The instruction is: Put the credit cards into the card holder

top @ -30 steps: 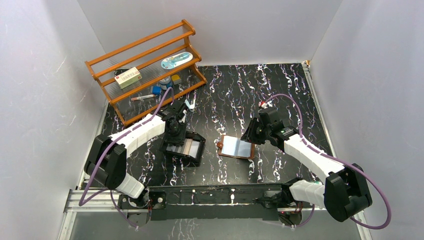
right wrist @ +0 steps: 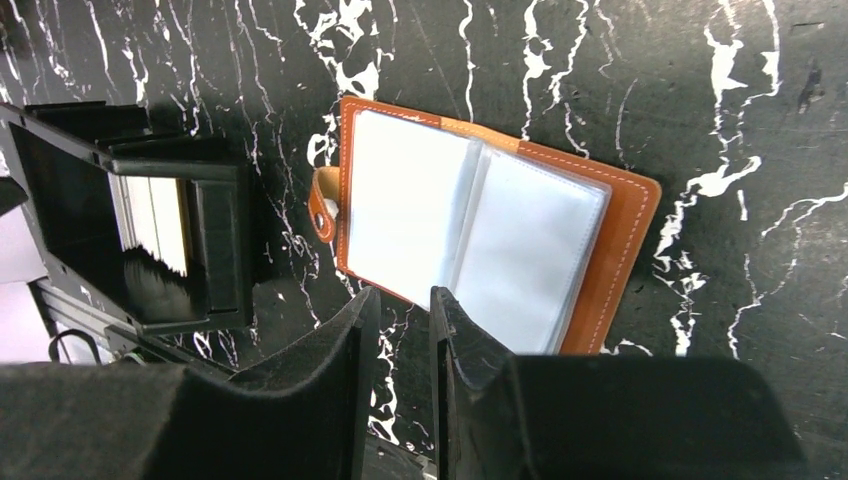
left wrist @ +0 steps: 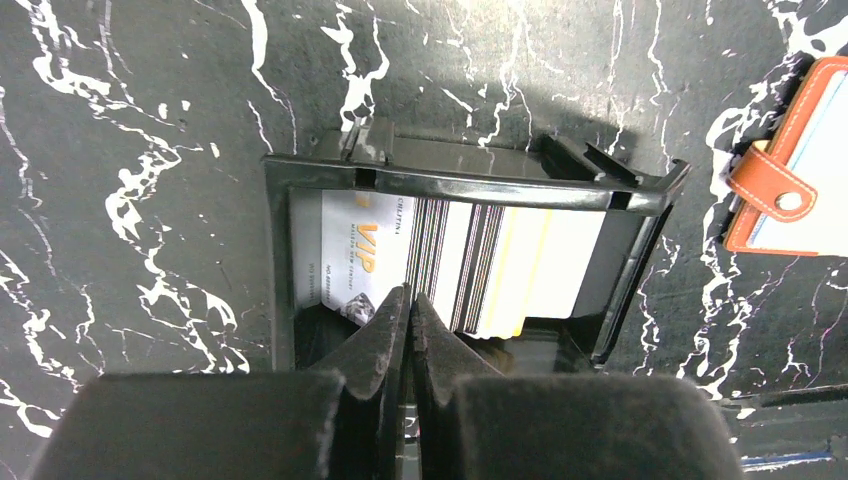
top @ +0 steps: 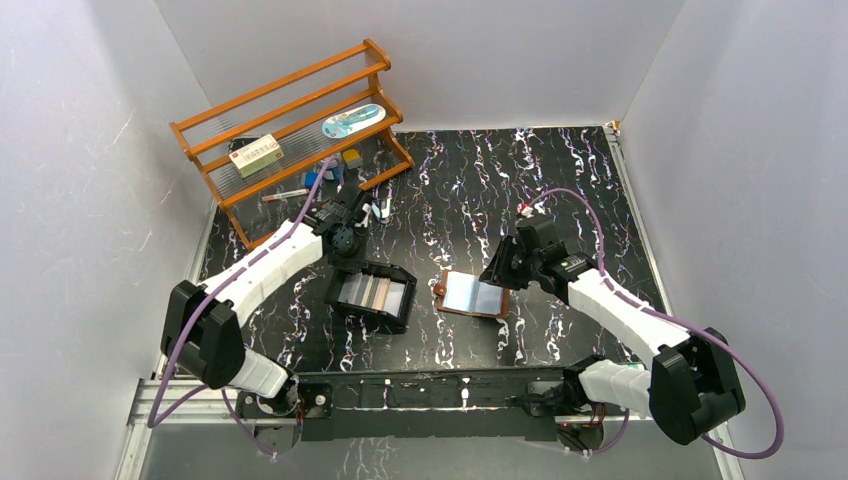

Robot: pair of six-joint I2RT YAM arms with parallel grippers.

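Several cards (left wrist: 368,240) lie overlapped inside a black box (top: 398,322), the leftmost printed "VIP". In the left wrist view my left gripper is shut above the box, its fingertips over the lower edge of the cards, and no card shows between them. The brown card holder (right wrist: 632,262) lies spread open on the table, with clear sleeves and a snap strap on its left side. Over its near edge, my right gripper stands part open, a narrow empty gap between its fingertips.
A tilted wooden rack (top: 290,106) at the back left carries a small carton (top: 256,155) and a blister pack (top: 353,121). Bare marbled table separates the box from the card holder, and the back right is clear.
My left gripper closed over the cards in the black box but didn't catch any of them. My left arm has drawn back to the left, leaving more of the cards uncovered. The box sits slightly further right than a second ago. The right arm has barely moved.
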